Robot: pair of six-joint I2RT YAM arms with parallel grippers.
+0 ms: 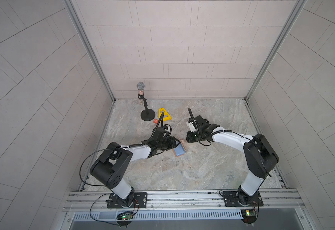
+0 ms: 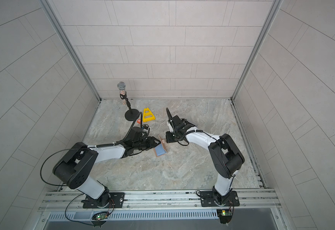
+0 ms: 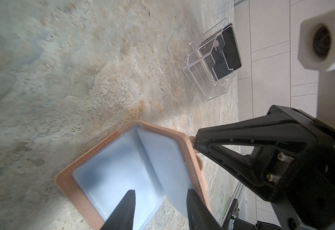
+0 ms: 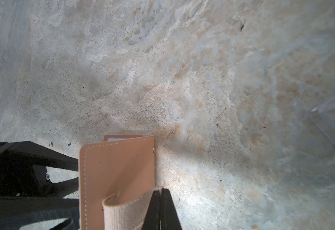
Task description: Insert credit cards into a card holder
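Observation:
A tan card holder with pale blue lining stands half open at the middle of the table. In the left wrist view its blue interior faces my left gripper, whose fingers are apart at the bottom edge, one near the raised flap. My right gripper is shut at the curled tan strap on the holder's outer side, the strap's edge at its fingertips. No credit card can be clearly made out.
A microphone on a stand, a yellow frame and a small red item stand behind the left arm. A clear plastic box shows in the left wrist view. The front table is clear.

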